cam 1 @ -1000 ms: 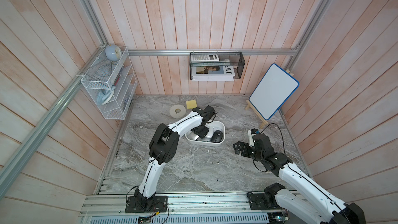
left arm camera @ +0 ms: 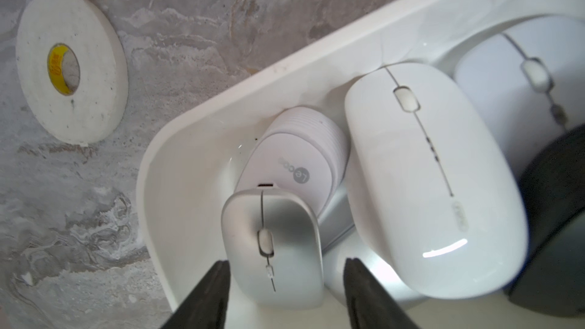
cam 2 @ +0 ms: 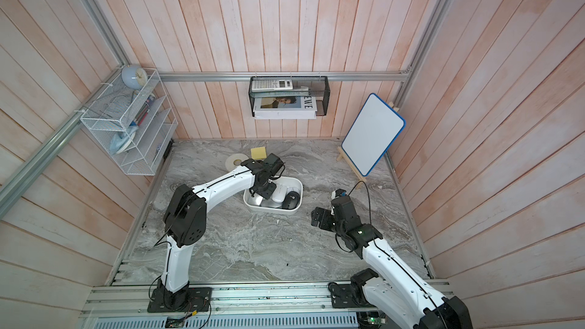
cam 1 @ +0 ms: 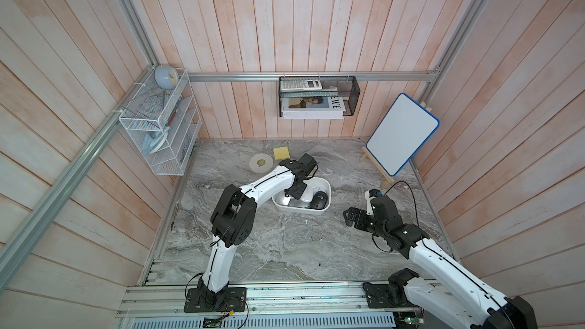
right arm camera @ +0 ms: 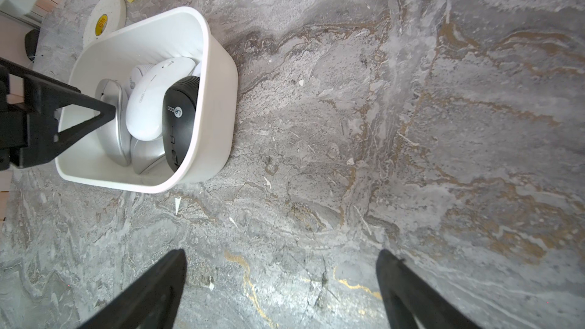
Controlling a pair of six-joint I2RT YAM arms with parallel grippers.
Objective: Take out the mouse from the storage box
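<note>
The white storage box point(right arm camera: 213, 103) holds several mice. In the left wrist view a small silver mouse point(left arm camera: 271, 268) lies at its left end, with a larger white mouse point(left arm camera: 432, 176) to the right. To the right of that are another white mouse point(left arm camera: 518, 85) and a black one point(left arm camera: 560, 219), both cut by the frame's edge. My left gripper is over the box, fingers apart on either side of the silver mouse's near end; whether they touch it cannot be told. Off to the box's right, above bare table, my right gripper stands open and empty.
A white tape roll point(left arm camera: 73, 67) and a yellow note pad point(cam 1: 281, 153) lie behind the box at the left. A whiteboard point(cam 1: 402, 134) leans on an easel at back right. The table in front of the box is bare.
The left arm's elbow has shifted left and slightly downward in the top left view, while its gripper stays over the box. The right arm looks still.
</note>
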